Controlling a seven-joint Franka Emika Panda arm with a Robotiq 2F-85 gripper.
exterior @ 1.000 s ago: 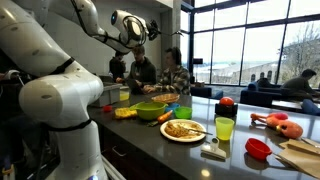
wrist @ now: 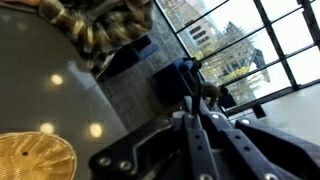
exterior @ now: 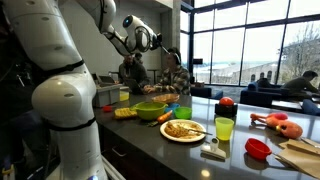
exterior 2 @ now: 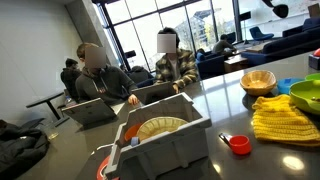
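Observation:
High over the far left of the table is my gripper [exterior: 171, 50], raised well clear of everything on it. In the wrist view the gripper looks shut, with a small dark item [wrist: 208, 90] with a rounded end at its tips; what it is cannot be made out. Below lie a green bowl [exterior: 151, 109], a plate of food [exterior: 183, 131] and a wicker basket [wrist: 36, 157]. A grey bin [exterior 2: 170, 147] holds another basket [exterior 2: 160, 127].
A yellow cloth [exterior 2: 283, 121], a red cup [exterior 2: 240, 145], a yellow-green cup [exterior: 224, 128] and a red bowl [exterior: 258, 149] stand about the table. Two people sit with laptops [exterior 2: 103, 112] at the far side. The air around the gripper is free.
The arm's end came lower over the last second. The gripper now tilts downward to the right. Things on the table have not moved.

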